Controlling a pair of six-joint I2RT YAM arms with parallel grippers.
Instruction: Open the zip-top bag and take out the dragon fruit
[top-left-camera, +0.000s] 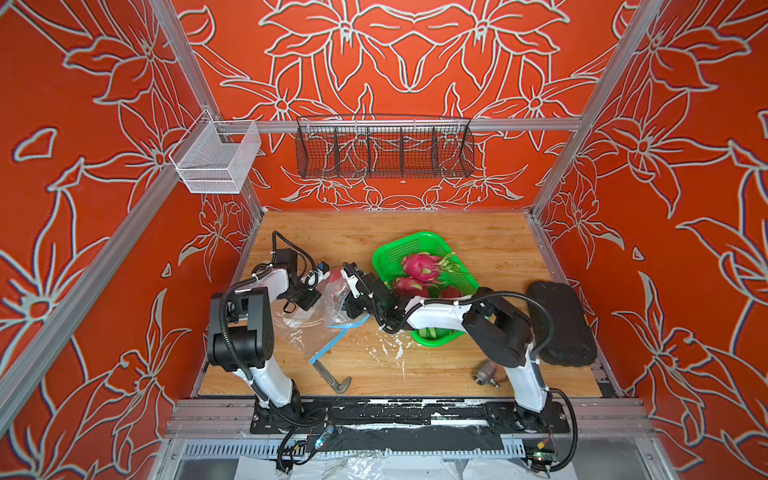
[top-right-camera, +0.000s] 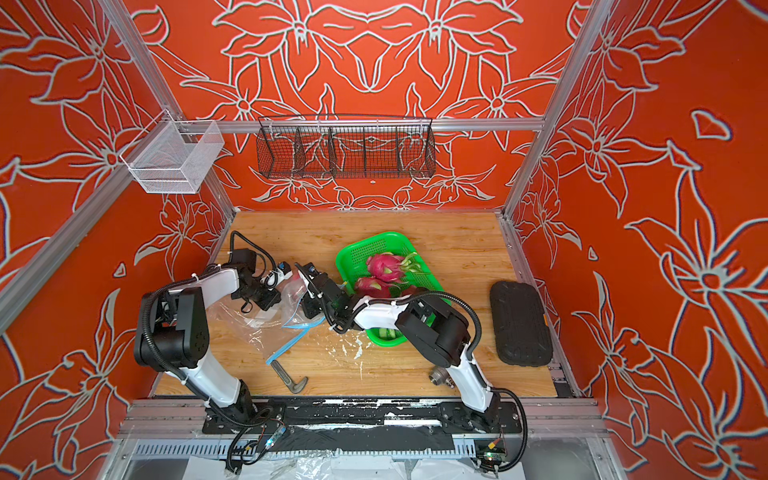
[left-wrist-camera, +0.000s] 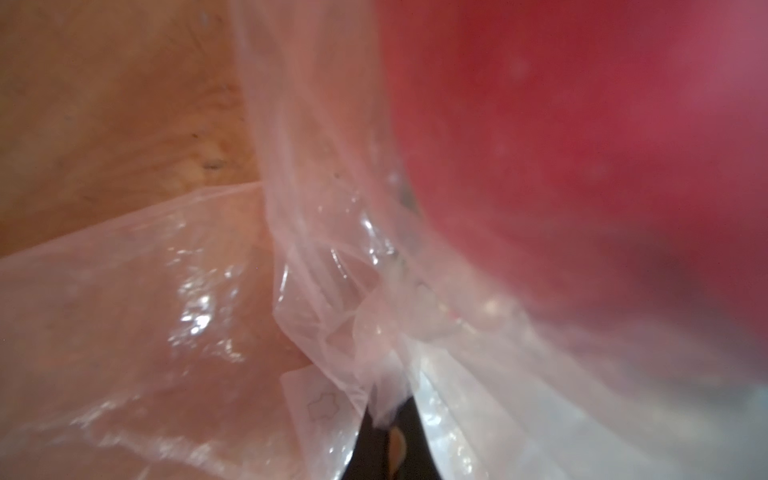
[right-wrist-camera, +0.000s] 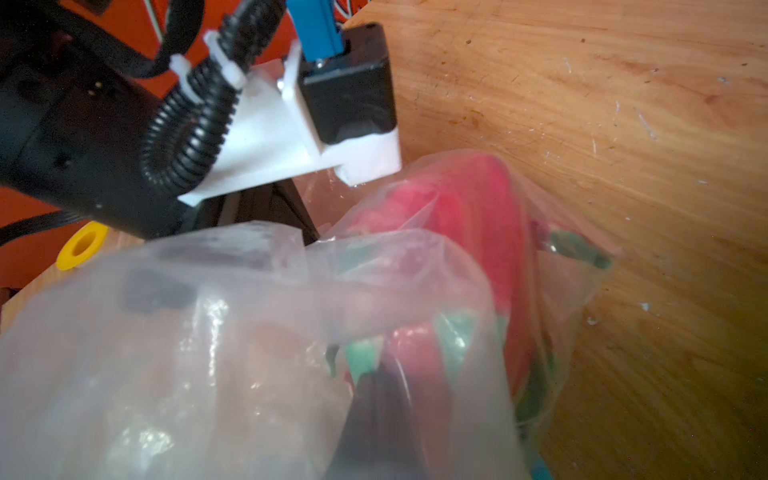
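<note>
The clear zip top bag (top-left-camera: 308, 336), with its blue zip strip, lies on the left half of the table. A pink dragon fruit (right-wrist-camera: 480, 208) with green tips sits inside it, seen through the film. My left gripper is shut on a gathered fold of the bag, beside the blurred red fruit. From the right, my right gripper (top-left-camera: 352, 305) reaches the bag's zip side. The right wrist view shows cloudy film draped over its dark finger (right-wrist-camera: 380, 424), close to the fruit. It is shut, with nothing seen between its fingers; the tips are veiled by plastic.
A green basket (top-left-camera: 389, 254) holding several dragon fruits stands under and behind the right forearm. A small tool (top-left-camera: 334, 380) lies in front of the bag, a grey object (top-left-camera: 485, 371) at front right. A black case (top-left-camera: 561, 322) fills the right side. The table's back is clear.
</note>
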